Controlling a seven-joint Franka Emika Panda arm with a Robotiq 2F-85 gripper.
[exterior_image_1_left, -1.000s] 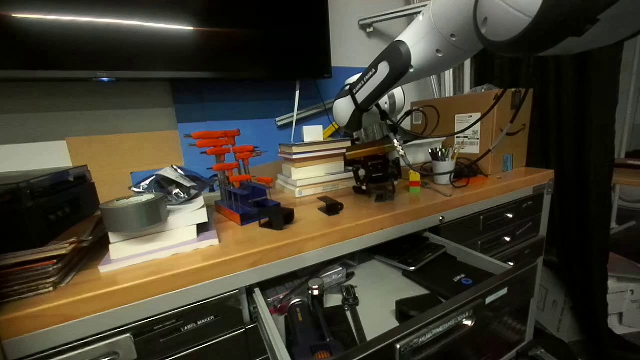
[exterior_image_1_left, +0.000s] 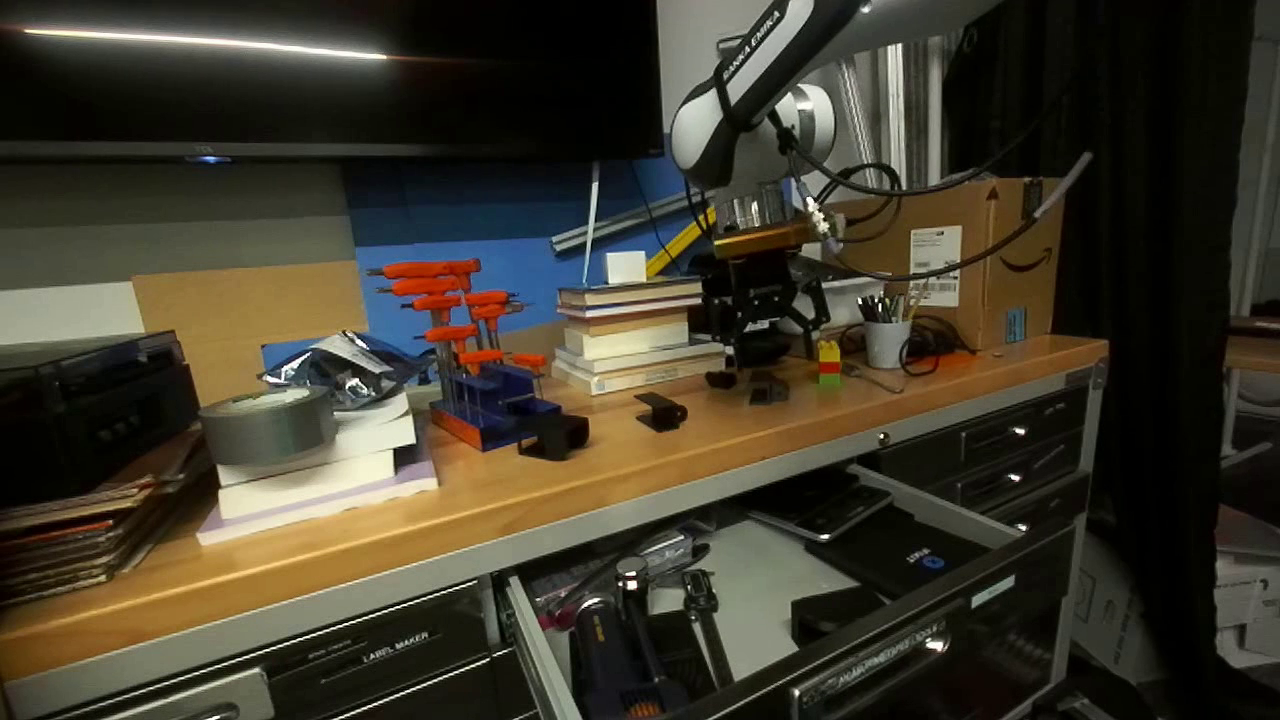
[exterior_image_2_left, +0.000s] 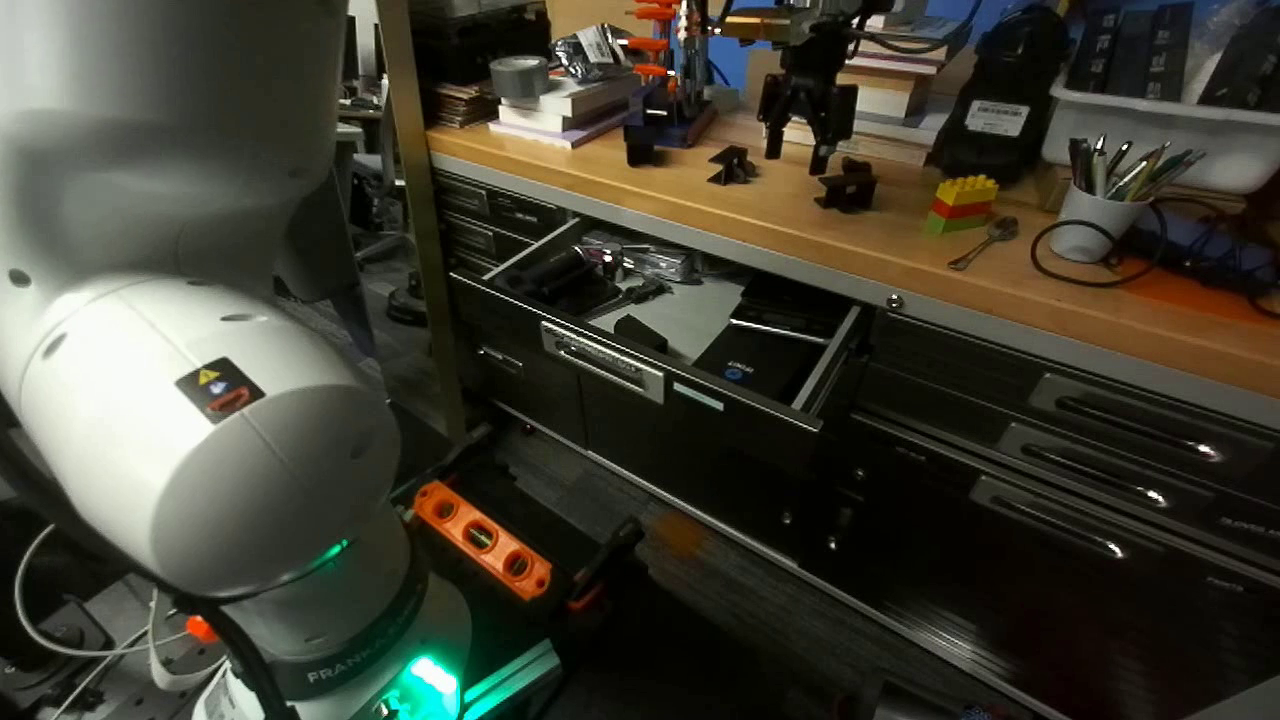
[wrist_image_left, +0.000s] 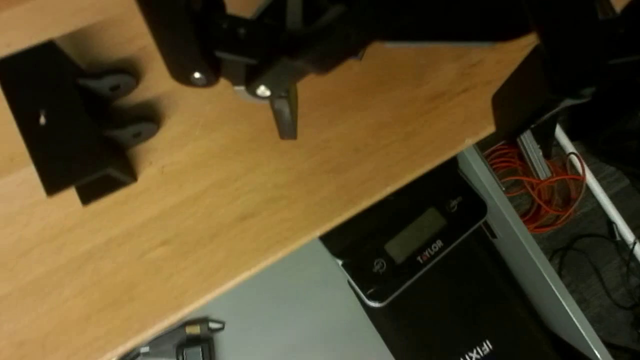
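My gripper (exterior_image_2_left: 798, 156) hangs over the wooden worktop with its fingers apart and nothing between them. In the wrist view, bare wood lies in the gap of the gripper. Three small black brackets sit on the worktop: a left bracket (exterior_image_2_left: 641, 144), a middle bracket (exterior_image_2_left: 732, 164) and a right bracket (exterior_image_2_left: 848, 186). Left of the fingers in the wrist view lies one black bracket (wrist_image_left: 60, 126) with two rounded tabs. Below the worktop, an open drawer (exterior_image_1_left: 768, 600) holds tools, a black scale (wrist_image_left: 408, 240) and a black iFixit case (wrist_image_left: 456, 300).
Behind the gripper stands a stack of books (exterior_image_1_left: 630, 342). The orange-handled hex keys (exterior_image_1_left: 438, 300) rise at the left. Toward the right are a toy-brick stack (exterior_image_2_left: 963, 204), a spoon (exterior_image_2_left: 986, 242) and a pen cup (exterior_image_2_left: 1092, 228). Clear wood runs along the front edge.
The forearm has risen a little toward the top of the first exterior view. Brackets and drawer look unchanged.
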